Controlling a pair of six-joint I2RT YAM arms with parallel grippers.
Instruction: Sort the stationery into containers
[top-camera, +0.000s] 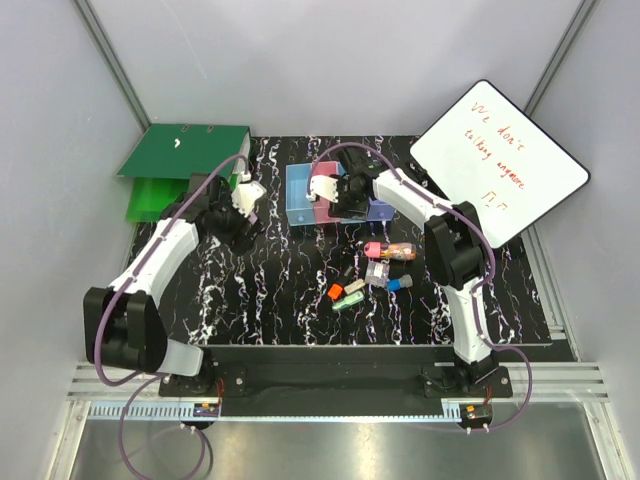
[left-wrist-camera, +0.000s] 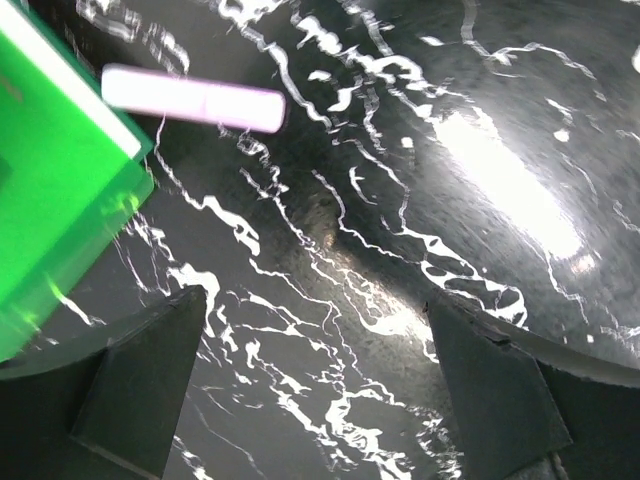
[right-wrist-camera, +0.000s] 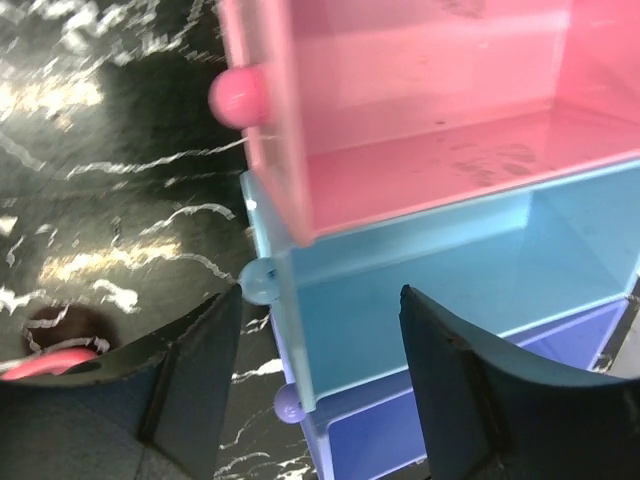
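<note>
Side by side at the back centre stand a light blue bin (top-camera: 299, 196), a pink bin (right-wrist-camera: 420, 120), a second blue bin (right-wrist-camera: 400, 290) and a purple bin (top-camera: 381, 211). My right gripper is over their front side, fingers apart, with the second blue bin's front wall and knob showing in the gap. Whether the fingers touch a bin, I cannot tell. Over bare table by the green folder, my left gripper stands open and empty. Beyond its fingers a pink stick (left-wrist-camera: 195, 98) lies against the green folder (left-wrist-camera: 60, 150).
In the front middle lie a pink-capped bottle (top-camera: 390, 251), a clear box (top-camera: 377, 273), a blue item (top-camera: 399, 284), an orange block (top-camera: 335, 292), a cream block (top-camera: 354, 286) and a green stick (top-camera: 348, 300). A whiteboard (top-camera: 500, 160) leans at right. The left-centre table is clear.
</note>
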